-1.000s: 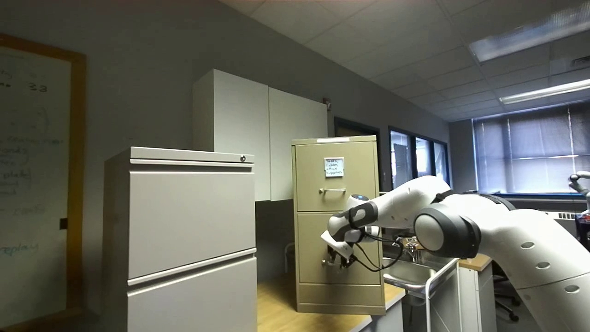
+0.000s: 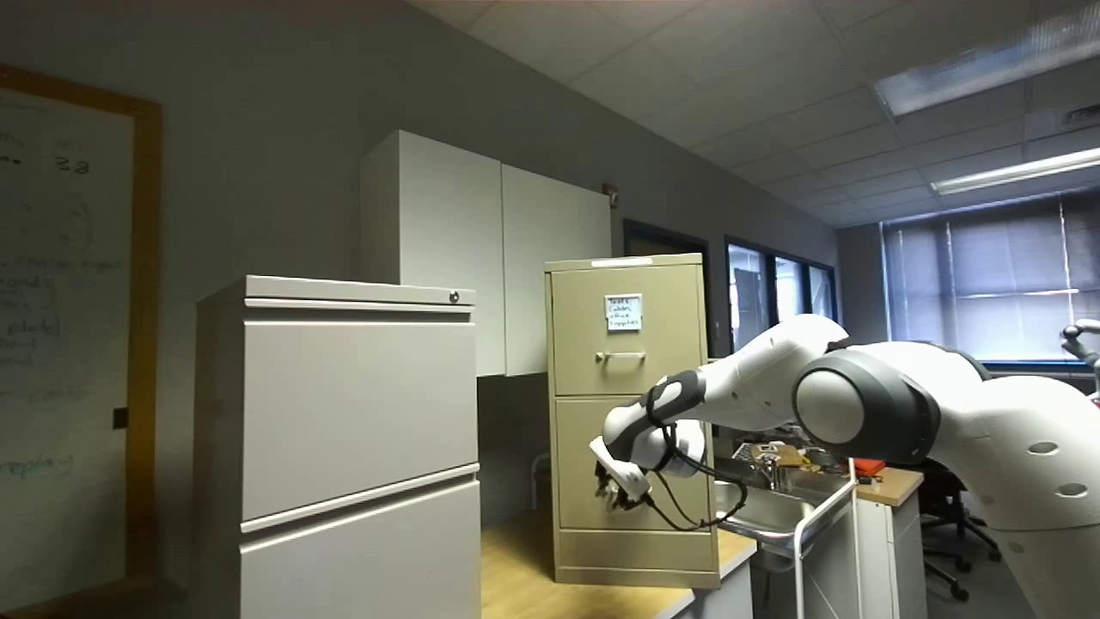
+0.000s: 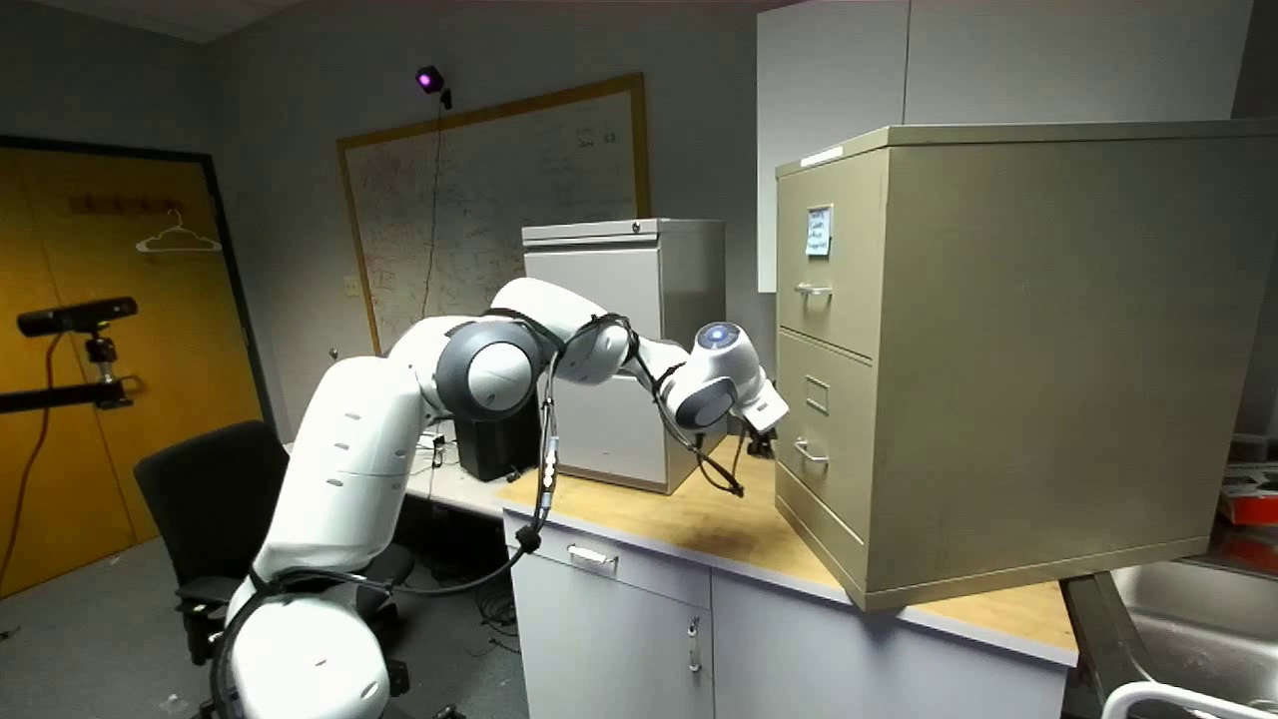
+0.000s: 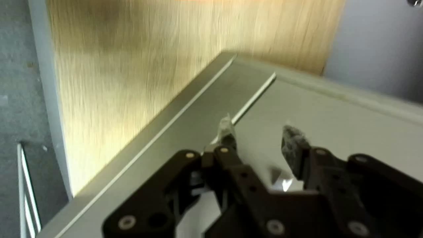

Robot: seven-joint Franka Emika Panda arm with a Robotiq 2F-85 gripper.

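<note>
The tan filing cabinet [image 2: 631, 557] has two drawers, both flush with its front. Low on its front, my gripper [image 2: 619, 499] is at the lower drawer's handle [image 3: 811, 451]. In the second exterior view, the gripper [image 3: 764, 443] comes in at the left end of that handle. Shiny metal of the handle [image 4: 286, 184] shows between the dark fingers in the wrist view, the two spaced a little apart and part closed on it. The fingers hide most of the handle. A paper label [image 2: 624, 313] marks the upper drawer, above its own handle [image 2: 620, 356].
A light grey cabinet [image 2: 361, 413] stands beside the tan one. The wooden counter [image 3: 743, 515] is bare between them. A metal sink [image 2: 763, 511] and a white rail [image 2: 825, 505] are to the right. Cables [image 2: 711, 523] hang from the arm.
My gripper has moved slightly down and left in the first exterior view, along the lower drawer's front. The arm's elbow has shifted right. Both drawers look unmoved.
</note>
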